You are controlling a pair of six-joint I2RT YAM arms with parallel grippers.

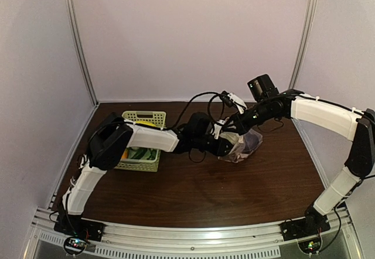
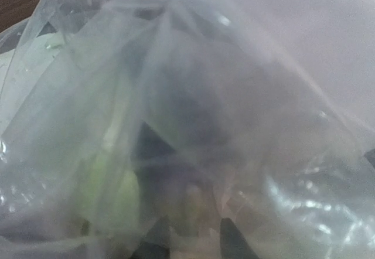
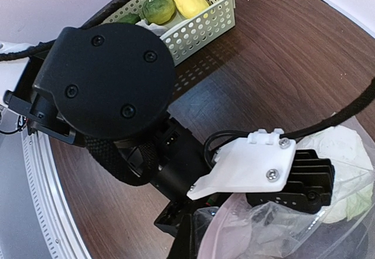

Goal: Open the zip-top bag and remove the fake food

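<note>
The clear zip top bag (image 1: 249, 146) hangs low over the table, right of centre, under both grippers. In the right wrist view its pink-edged mouth (image 3: 218, 227) rises to my right gripper, shut on that edge. My left gripper is part open at the bag, its fingertips apart and seen through plastic film. Whether food lies between them cannot be made out. Through the film show blurred green food (image 2: 108, 186) and dark purple shapes. Pale cabbage-like food (image 3: 343, 165) sits in the bag in the right wrist view.
A light green basket (image 1: 140, 165) stands left under the left arm, holding a yellow piece (image 3: 190, 2), a round green piece (image 3: 158, 9) and other food. Table room (image 1: 199, 194) is clear in front. The two arms are very close together at the bag.
</note>
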